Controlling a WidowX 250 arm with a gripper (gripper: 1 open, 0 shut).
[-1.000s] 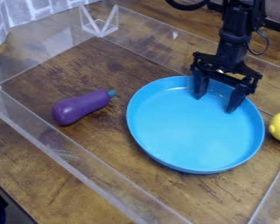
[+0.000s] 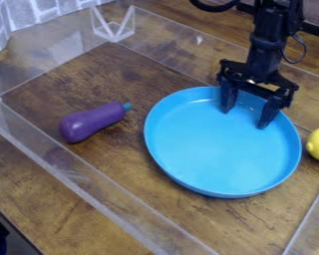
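A black gripper (image 2: 255,92) hangs from the top of the camera view over the back rim of a round blue bowl (image 2: 218,144), its fingers reaching down into the bowl's back part. It is open, with nothing between its fingers. A purple eggplant (image 2: 93,122) lies on the wooden surface to the left of the bowl. A yellow round object (image 2: 318,146) sits at the right edge, beside the bowl.
The wooden floor (image 2: 83,70) is clear at the upper left, behind the eggplant. Translucent side walls run along the back and the lower left.
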